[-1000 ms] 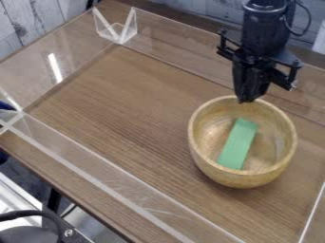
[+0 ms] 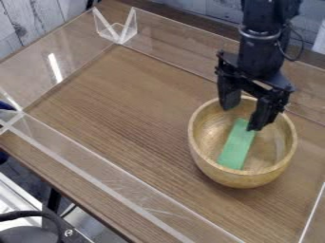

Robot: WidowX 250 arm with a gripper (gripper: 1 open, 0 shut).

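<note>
A round tan bowl [image 2: 208, 152] stands on the wooden table at the right, holding a green oblong object [image 2: 237, 142]. The black gripper [image 2: 249, 112] hangs over the bowl's back part, above the green object's far end, its black fingers spread open with nothing visible between them. The arm reaches down from the top right.
The wooden table [image 2: 102, 114] is mostly bare across the middle and left. A small clear wire-like holder [image 2: 117, 27] sits at the back left. A dark round fixture with cables [image 2: 32, 228] is at the front left corner.
The gripper has moved down and toward the viewer, from behind the bowl's rim to over the inside of the bowl. The bowl and green object look unmoved.
</note>
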